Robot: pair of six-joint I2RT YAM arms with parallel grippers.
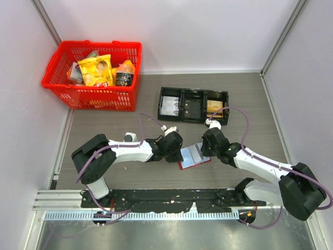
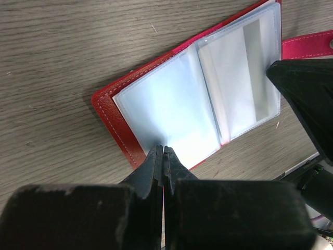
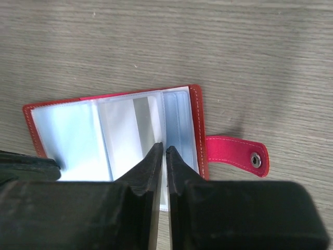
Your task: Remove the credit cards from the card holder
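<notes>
A red card holder (image 1: pixel 187 164) lies open on the table between my grippers, its clear and white sleeves (image 2: pixel 171 99) facing up and its red snap strap (image 3: pixel 231 148) out to one side. My left gripper is shut, its tips at the edge of the left-hand sleeve, nothing visible between them. My right gripper is shut with its tips on the sleeves near the strap end, where the layered sleeve edges meet. Whether a thin edge sits between those tips I cannot tell.
A black divided tray (image 1: pixel 192 89) with cards in its compartments sits behind the holder. A red basket (image 1: pixel 136 52) of snack bags stands at the back left. Bare table surrounds the holder.
</notes>
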